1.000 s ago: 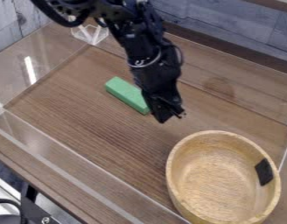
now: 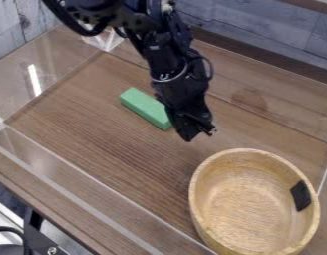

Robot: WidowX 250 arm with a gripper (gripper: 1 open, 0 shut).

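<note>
The black robot arm reaches down from the top middle, its gripper [image 2: 193, 127] low over the wooden tabletop, right of a green block [image 2: 144, 104] that lies partly behind it. The gripper looks shut, with nothing visible between its fingers. A round cream bowl or basket [image 2: 246, 204] with a dark patch on its rim sits at the front right, below and to the right of the gripper.
The wooden table [image 2: 100, 149] is bare on the left and at the back right. Wooden edges border it at the top right, and cables lie off the table at the bottom left.
The gripper has shifted slightly, a little to the right in view. The green block and bowl look unmoved.
</note>
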